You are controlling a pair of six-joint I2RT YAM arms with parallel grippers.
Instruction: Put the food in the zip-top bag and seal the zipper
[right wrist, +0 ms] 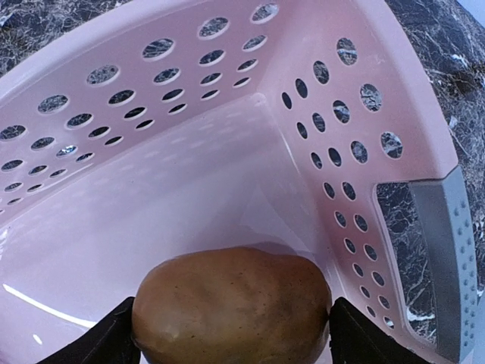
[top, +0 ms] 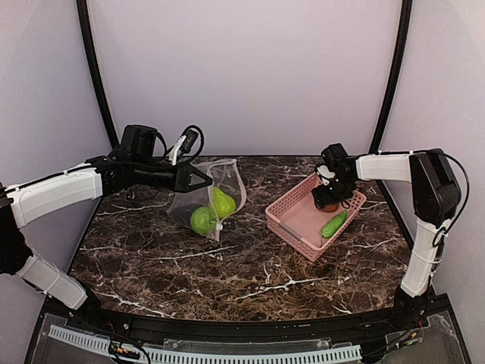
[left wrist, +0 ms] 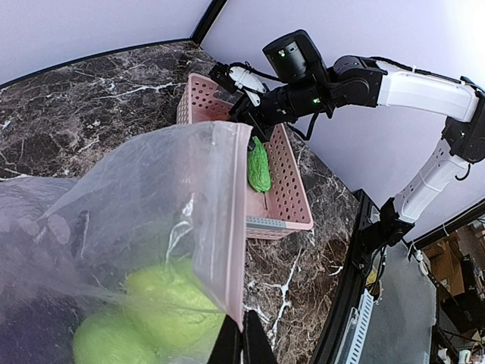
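Note:
The clear zip top bag (top: 186,205) stands on the left of the table with a green round food (top: 202,220) and a yellow-green pear-like food (top: 223,202) inside. My left gripper is shut on the bag's rim (left wrist: 236,250), a thin edge running between its fingers. Inside the pink basket (top: 292,243), my right gripper straddles a brown, potato-like food (right wrist: 231,303). Its fingertips (right wrist: 114,334) lie close against both sides; whether they grip it cannot be told. A green cucumber-like food (top: 333,224) lies in the basket too.
The basket's perforated wall (right wrist: 341,114) rises close beside my right gripper, with a grey handle (right wrist: 447,258) on it. Bare marbled table (top: 227,280) spreads out in front of the bag and basket.

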